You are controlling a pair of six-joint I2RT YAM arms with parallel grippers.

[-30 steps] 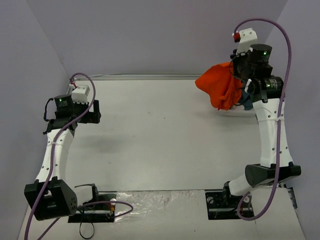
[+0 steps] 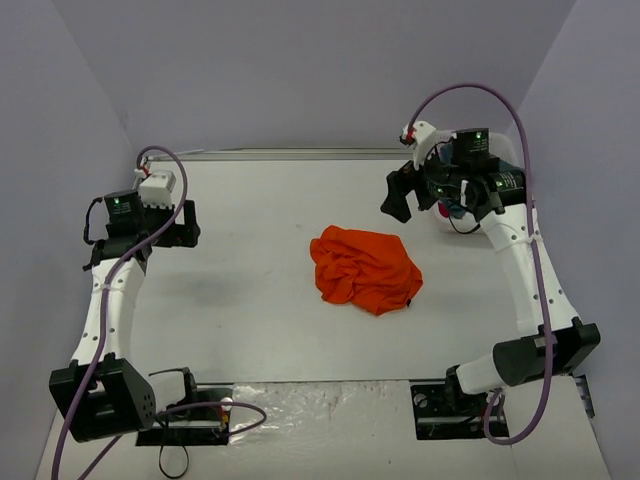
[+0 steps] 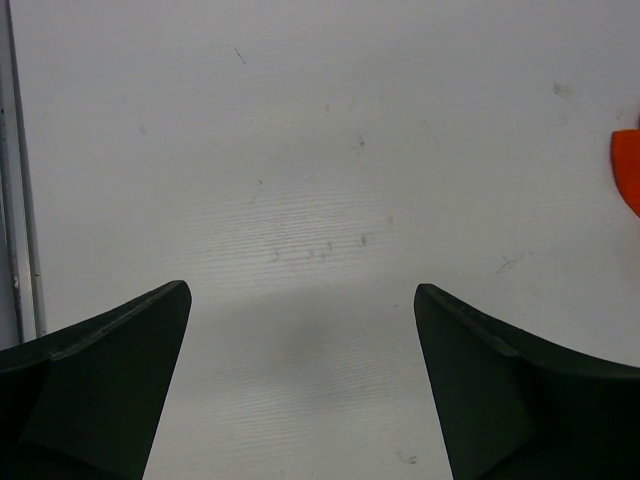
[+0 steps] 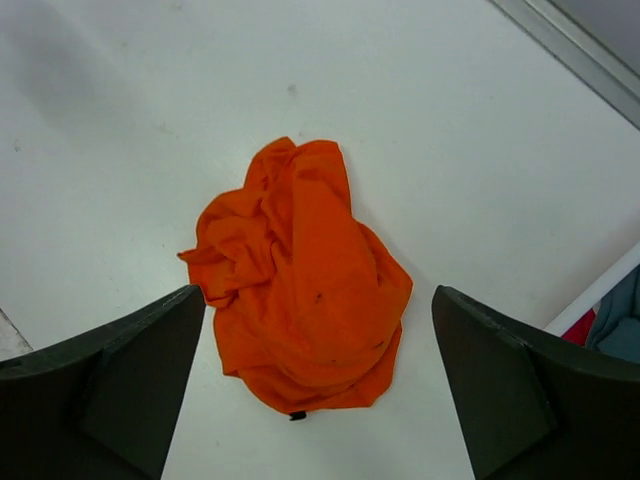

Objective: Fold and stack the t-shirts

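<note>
A crumpled orange t-shirt (image 2: pixel 366 268) lies in a heap on the white table, right of the middle. In the right wrist view the same orange shirt (image 4: pixel 315 285) shows between and beyond the fingers, apart from them, with a small dark tag at its lower edge. My right gripper (image 2: pixel 397 196) is open above and behind the shirt, holding nothing. Over bare table at the left, my left gripper (image 2: pixel 187 225) stands open and empty. Just an orange edge (image 3: pixel 627 170) of the shirt enters the left wrist view.
A white bin (image 2: pixel 501 150) with dark blue and red cloth inside stands at the back right, partly hidden by the right arm. Bare table (image 2: pixel 250 280) stretches across the left and middle. A metal rail (image 2: pixel 290 154) runs along the back edge.
The orange shirt hung from my right gripper by the bin; now it lies on the table, let go. My right gripper has come left and lower. The left arm has stayed put.
</note>
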